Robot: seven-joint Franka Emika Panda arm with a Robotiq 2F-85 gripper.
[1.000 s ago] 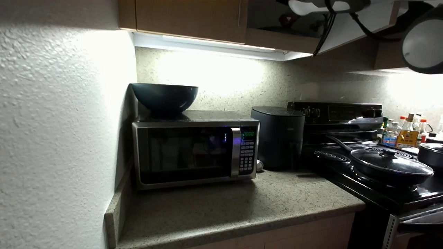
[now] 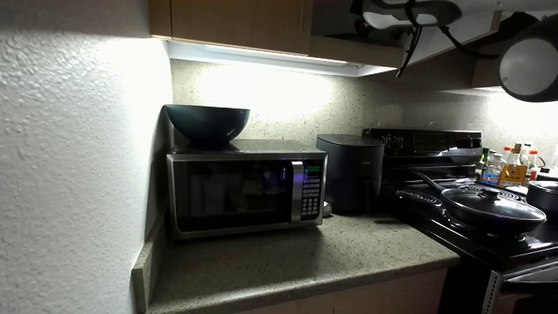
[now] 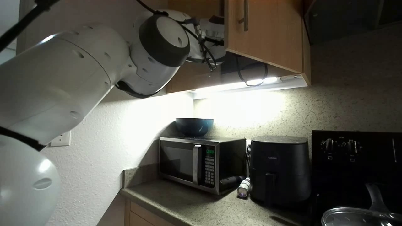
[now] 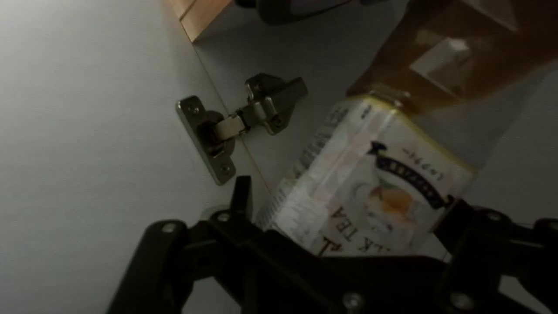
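In the wrist view, a white milk tea package (image 4: 387,178) with a picture on its front sits inside the cupboard. My gripper is open, one finger (image 4: 241,194) to the left of the package and the other by its right edge. The package spans the gap between them; its lower end is hidden behind the gripper's body. Whether the fingers touch it I cannot tell. A brown see-through bag or wrapper (image 4: 444,57) lies beyond the package. Both exterior views leave the fingertips out of sight.
A metal hinge (image 4: 240,123) joins the open cupboard door (image 3: 267,34) close to my gripper. Below stand the microwave (image 2: 235,193) with a dark bowl (image 2: 209,123) on top, the air fryer (image 3: 279,169) and a covered pan (image 2: 491,206). The counter front (image 2: 314,256) is clear.
The arm parts at the top right of exterior view 1 have shifted slightly down and to the left. The things on the counter and stove have stayed put.
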